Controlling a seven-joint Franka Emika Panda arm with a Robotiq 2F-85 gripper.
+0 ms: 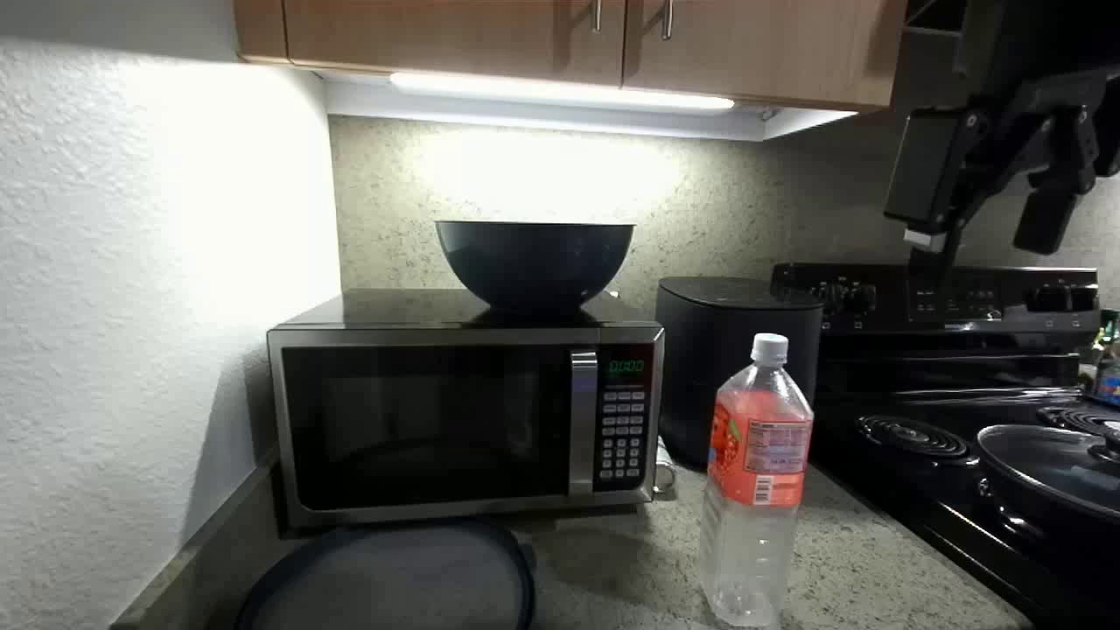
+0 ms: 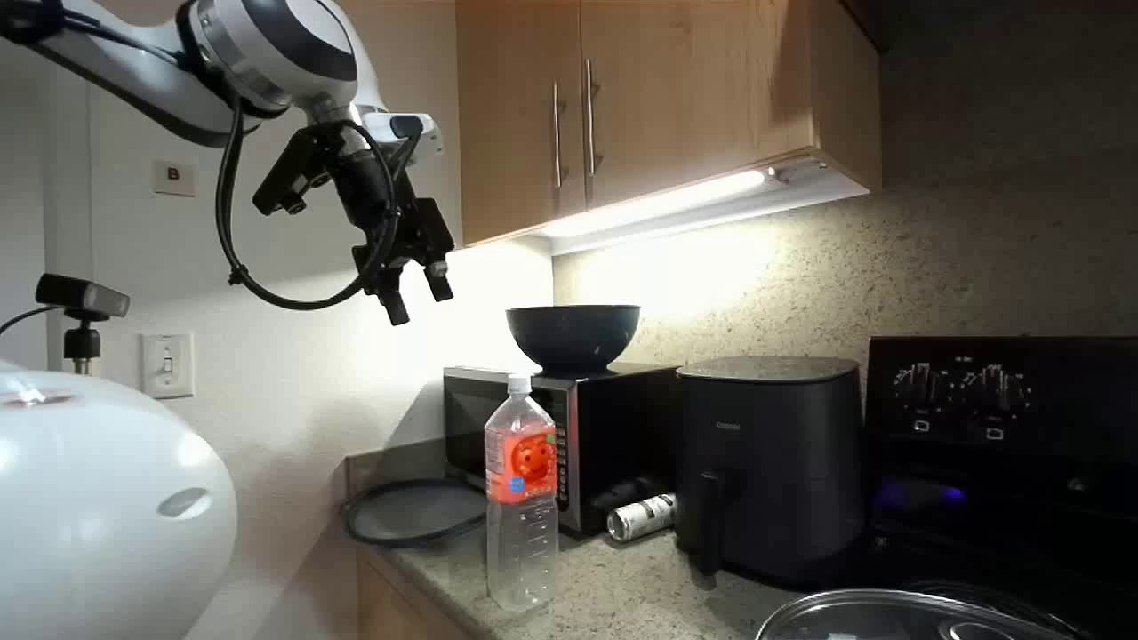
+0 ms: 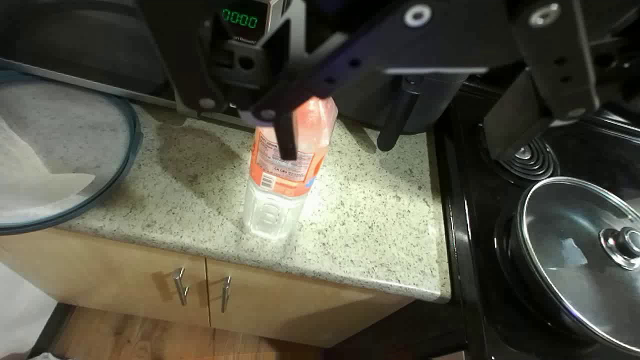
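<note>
High above the counter my gripper point(image 2: 418, 300) hangs open, its two fingers apart and nothing held between them. In exterior view 1 the gripper point(image 1: 984, 247) shows at the upper right, over the stove side. A clear plastic bottle point(image 2: 523, 555) with an orange label and white cap stands upright on the counter, below the gripper and apart from it. In the wrist view one finger point(image 3: 286, 139) overlaps the bottle's label point(image 3: 282, 162), and the bottle's top is hidden behind the gripper. A dark bowl point(image 1: 535, 262) rests on top of the microwave point(image 1: 420, 420), whose door is closed.
A dark-rimmed round item point(image 1: 388, 583) lies before the microwave. Right of the microwave stand a black air fryer point(image 2: 768, 469) and a can on its side point(image 2: 642, 517). The stove holds a glass-lidded pan point(image 3: 582, 258). Wooden cabinets point(image 1: 451, 37) overhang the counter. Some counter right of the bottle is clear.
</note>
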